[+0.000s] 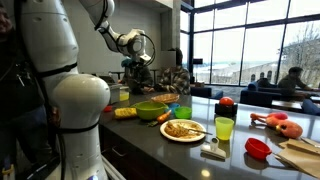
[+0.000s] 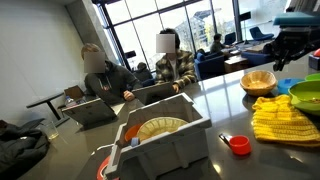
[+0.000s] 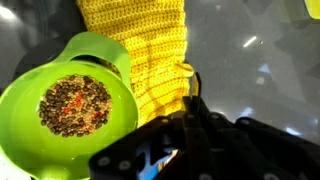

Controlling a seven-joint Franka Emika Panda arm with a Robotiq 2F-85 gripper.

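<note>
My gripper hangs high over the far left part of the counter. In the wrist view, the dark gripper looks shut, its fingertips close together near the edge of a yellow knit cloth. Whatever may sit between them is not readable. A green bowl holding brown and red bits lies left of the gripper, apart from it. Exterior view 2 has the same cloth flat on the table beside the green bowl, with the gripper above and behind them.
A food plate, yellow cup, red bowl and orange plush toy occupy the near counter. Exterior view 2 has a wicker bowl, a small red cup and a grey bin. Bare table lies right of the cloth in the wrist view.
</note>
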